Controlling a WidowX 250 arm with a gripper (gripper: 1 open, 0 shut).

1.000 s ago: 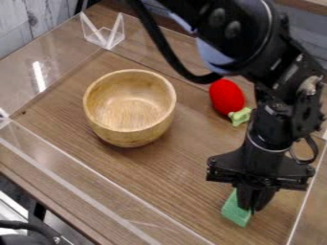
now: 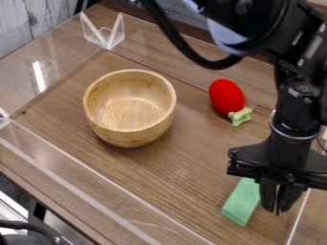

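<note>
The black gripper [image 2: 273, 177] is at the right of the camera view, low over the table beside a green rectangular block [image 2: 240, 202] lying flat. Its housing partly covers the block's upper end. Whether the fingers touch the block, or have anything between them, is unclear.
A wooden bowl [image 2: 129, 108] sits left of centre. A red object [image 2: 227, 94] with a green piece [image 2: 240, 117] lies behind the gripper. A clear plastic item [image 2: 105, 29] is at the back left. The front left of the wooden table [image 2: 115, 187] is clear.
The gripper has moved to the right, uncovering more of the green block. The block appears to lie in about the same place.
</note>
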